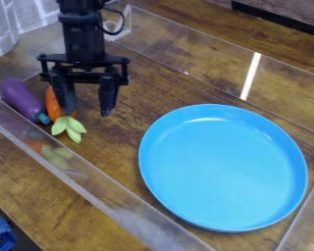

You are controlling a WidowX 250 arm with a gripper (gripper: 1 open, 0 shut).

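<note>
My black gripper (pixel 83 102) is at the upper left, pointing down with its two fingers apart, open, over an orange carrot (pixel 52 104) with green leaves (pixel 68 127). The left finger is at the carrot, partly in front of it; whether it touches cannot be told. A purple eggplant (pixel 21 96) lies just left of the carrot.
A large blue plate (pixel 223 167) fills the right front of the wooden table (pixel 199 69). A clear low barrier (pixel 107 191) runs along the front left. A blue object (pixel 0 237) is at the bottom left corner. The back middle is bare.
</note>
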